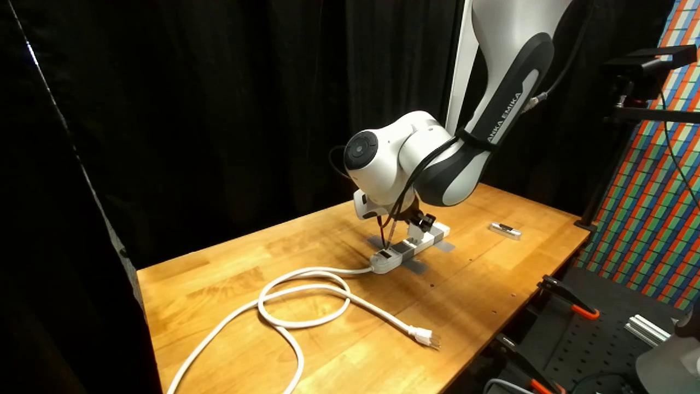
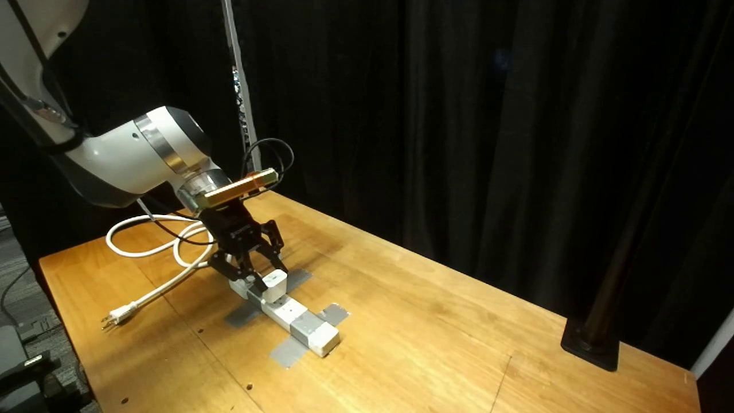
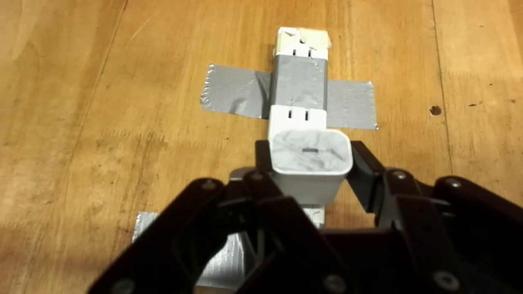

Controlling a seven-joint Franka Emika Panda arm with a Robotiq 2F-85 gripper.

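A white block-shaped adapter (image 3: 311, 154) with a small slot in its top face is between the fingers of my gripper, which is shut on it. Below it lies a white power strip (image 3: 298, 120), held to the table by grey tape. In exterior view 2 the adapter (image 2: 275, 283) stands over the strip (image 2: 283, 311), with my gripper (image 2: 273, 278) coming down from the upper left. Exterior view 1 shows the strip (image 1: 388, 261) partly behind the adapter and wrist. Whether the adapter's prongs sit in the sockets is hidden.
The strip's white cord (image 1: 308, 323) loops over the table's near left part and ends in a plug (image 1: 423, 336). A small pale object (image 1: 505, 230) lies to the right. Black clamps (image 1: 565, 294) grip the table edge. The table (image 2: 440, 344) is mostly bare beyond the strip.
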